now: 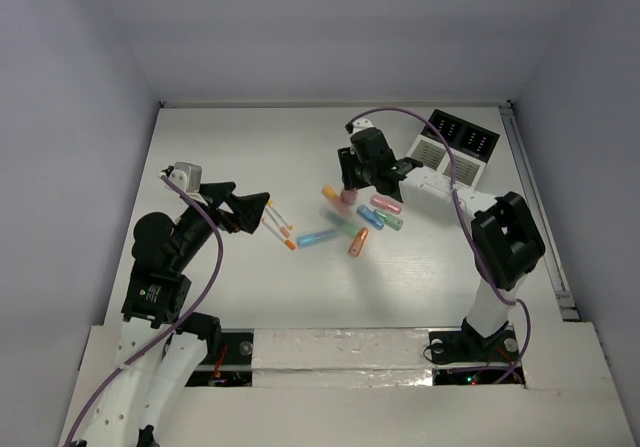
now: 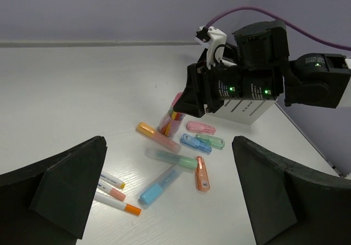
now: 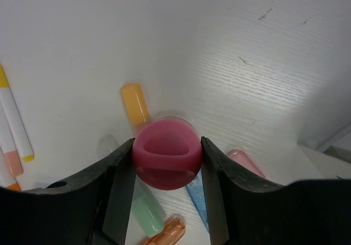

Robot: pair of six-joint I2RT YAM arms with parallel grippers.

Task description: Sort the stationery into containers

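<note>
A clear bottle with coloured contents and a pink cap stands among the stationery. My right gripper is shut on the cap, one finger against each side. Lying around it are an orange-capped tube, a green-capped tube, a blue-capped tube, and small pink, blue, green and orange pieces. Several white markers lie farther left. Over on the left side, my left gripper hangs open and empty.
At the back right stands a white container beside a black container, both empty where visible. The right forearm crosses the table just in front of them. Bare table lies at the back left and front.
</note>
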